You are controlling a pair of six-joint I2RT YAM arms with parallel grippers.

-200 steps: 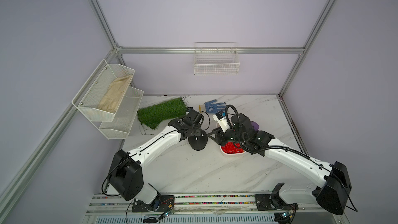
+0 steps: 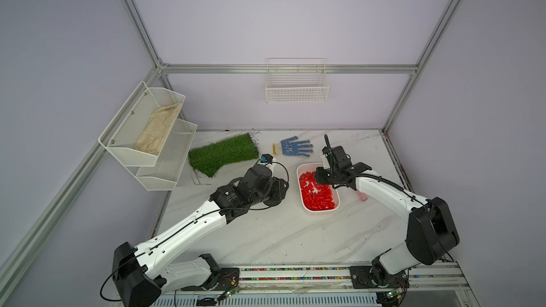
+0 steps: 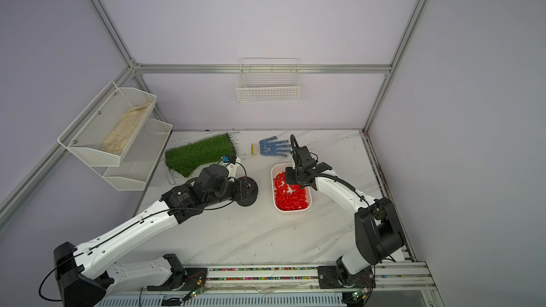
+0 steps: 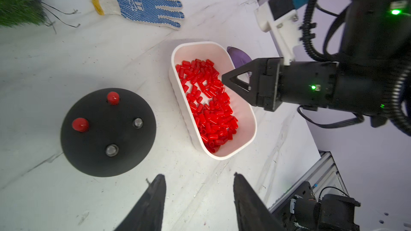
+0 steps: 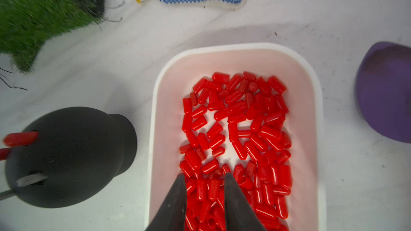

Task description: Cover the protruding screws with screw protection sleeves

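On a black round base (image 4: 90, 154), two screws wear red sleeves (image 4: 113, 98) and two metal screws (image 4: 112, 150) stand bare, as the left wrist view shows. The white bin (image 5: 314, 154) beside it holds many loose red sleeves (image 5: 235, 107). My left gripper is open and empty, with bare table seen between its fingers. Above the bin hovers my right gripper, its fingers (image 5: 173, 203) part open and pointing at the near sleeves. No sleeve appears clearly held; whether the fingertips touch any is unclear.
A blue-and-white glove (image 4: 145, 2) lies behind the bin. Green turf (image 2: 224, 154) with loose wires sits at the back left. Right of the bin is a purple object (image 5: 383, 92). The front of the table is clear.
My left arm has drawn back and changed its wrist angle near the base. My right gripper has swung from beside the base to over the bin, uncovering most of the sleeves.
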